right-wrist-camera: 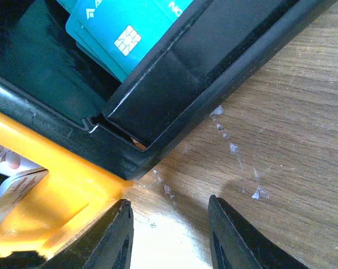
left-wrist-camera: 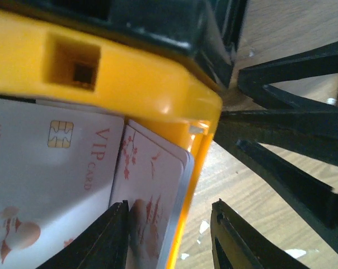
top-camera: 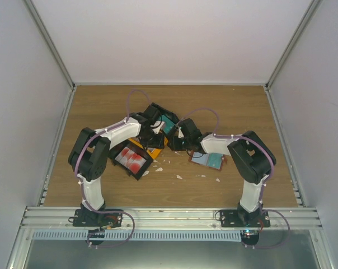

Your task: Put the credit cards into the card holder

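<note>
In the left wrist view, white VIP cards point(left-wrist-camera: 51, 168) lie in a yellow holder point(left-wrist-camera: 130, 78), with a thinner flowered card point(left-wrist-camera: 152, 179) along its right side. My left gripper is open over that card's lower part. My right gripper sits at the yellow holder's right corner, its fingertips low near the wood; in its own view nothing shows between the two nearest fingertips. From above, both grippers meet around the yellow holder; whether the right one grips its edge is unclear.
A black holder with cyan cards point(right-wrist-camera: 124, 39) adjoins the yellow one. A black holder with red-white cards point(top-camera: 130, 161) lies lower left, a holder with blue and teal cards point(top-camera: 205, 159) lower right. The back of the table is clear.
</note>
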